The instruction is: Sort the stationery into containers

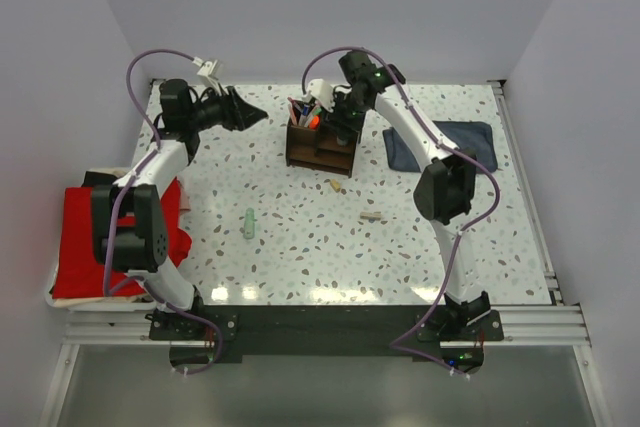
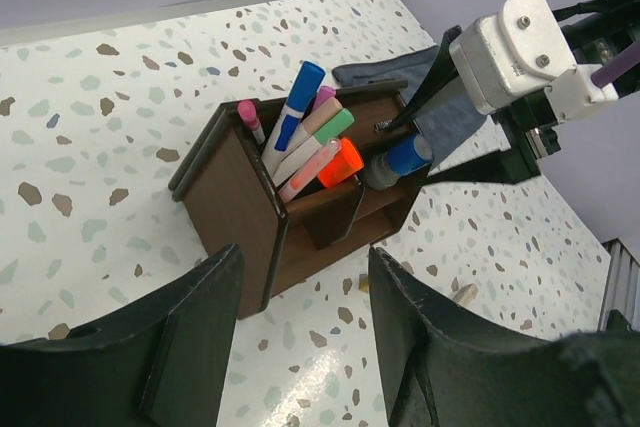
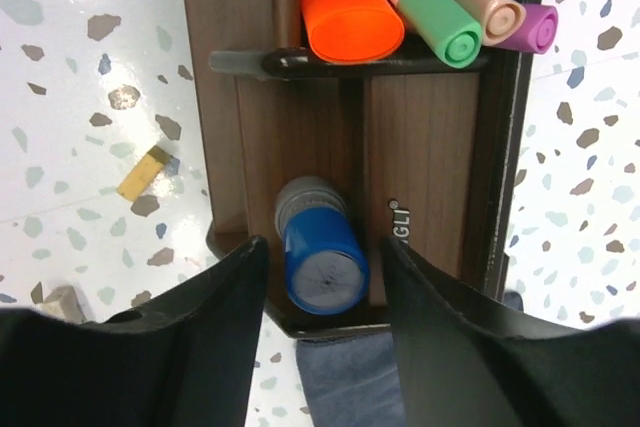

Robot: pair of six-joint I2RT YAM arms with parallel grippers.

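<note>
A dark brown wooden organizer [image 1: 318, 160] stands at the back middle of the table. Markers fill its left part in the left wrist view, including a blue-capped marker [image 2: 295, 107], a green-capped one [image 2: 334, 127] and an orange-capped one [image 2: 341, 163]. In its other compartment stands a grey bottle with a blue cap [image 3: 325, 262]. Over that compartment my right gripper is open, its fingers apart on either side of the blue cap. My left gripper is open and empty, left of the organizer. On the table lie a small yellow block [image 1: 336, 185], a pale eraser-like piece [image 1: 371, 215] and a green stick-like item [image 1: 249, 224].
A dark blue-grey cloth pouch [image 1: 465, 137] lies at the back right, partly behind the right arm. A red cloth [image 1: 90, 252] lies in a white tray at the left. The front middle of the table is clear.
</note>
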